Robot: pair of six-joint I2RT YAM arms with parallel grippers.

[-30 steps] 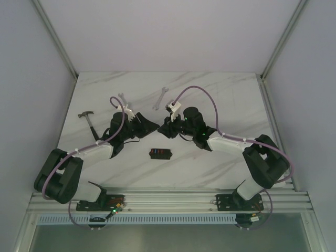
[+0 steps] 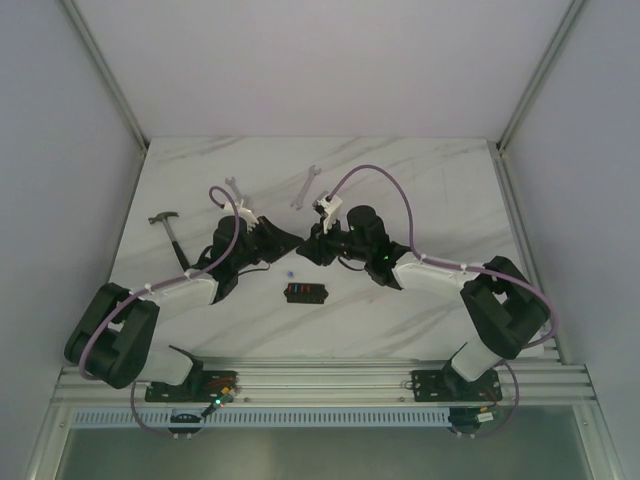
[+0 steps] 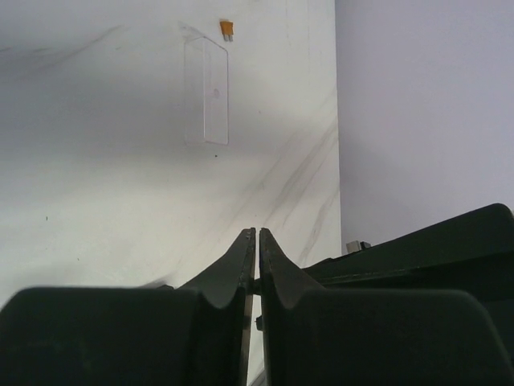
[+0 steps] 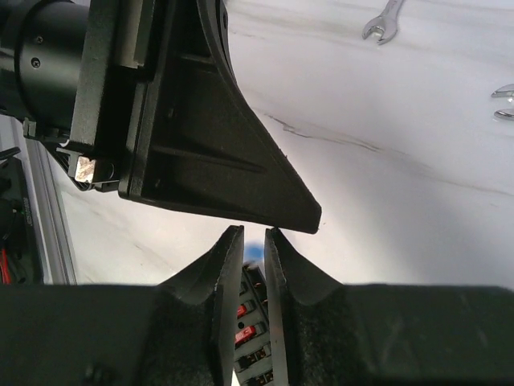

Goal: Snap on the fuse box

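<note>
The black fuse box [image 2: 305,293] lies on the table below the grippers in the top view; rows of red and dark fuses [image 4: 250,331] show behind the right fingers. My left gripper and right gripper meet near the table's middle, tips close together. Both look shut; what, if anything, is between their fingers is hidden. A clear plastic cover [image 3: 206,88] lies on the table in the left wrist view, with an orange fuse [image 3: 227,30] beside it. A blurred blue spot [image 4: 254,252] shows just beyond the right fingertips.
Two wrenches [image 2: 305,188] lie toward the back, and a hammer [image 2: 172,232] lies at the left. The back right of the marble table [image 2: 440,185] is clear. Metal rails run along the front edge.
The right gripper has shifted very slightly toward the front and left in the top view, the left gripper very slightly to the right. The fuse box has not moved.
</note>
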